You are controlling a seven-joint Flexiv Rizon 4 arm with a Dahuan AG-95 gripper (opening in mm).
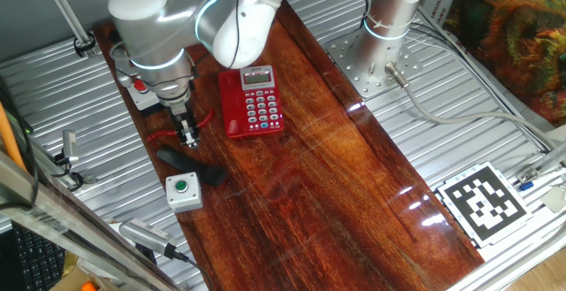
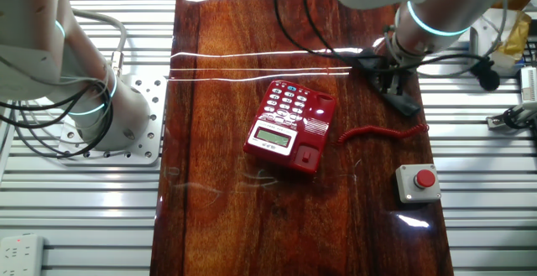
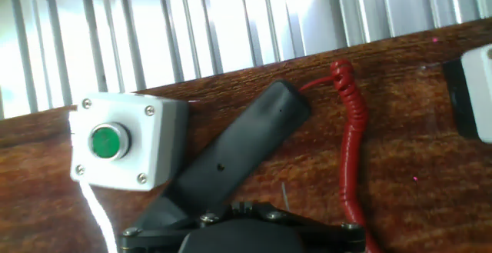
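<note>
A red desk telephone (image 1: 251, 103) lies on the wooden table, its cradle empty. Its black handset (image 1: 184, 161) rests off to the side, near the white box with a green button (image 1: 182, 191). In the wrist view the handset (image 3: 244, 149) runs diagonally, its lower end passing behind the gripper parts. A red coiled cord (image 3: 352, 130) leaves its upper end. My gripper (image 1: 191, 141) hangs over the table just beside the handset, apart from it as far as shows. Along the wrist view's bottom edge, the gripper is shut, with nothing seen held.
A box with a red button (image 2: 418, 183) stands by the table edge, close to my arm in exterior view 1. A marker board (image 1: 483, 204) lies at the far corner. Bare wood (image 1: 309, 202) fills the table's middle and near part.
</note>
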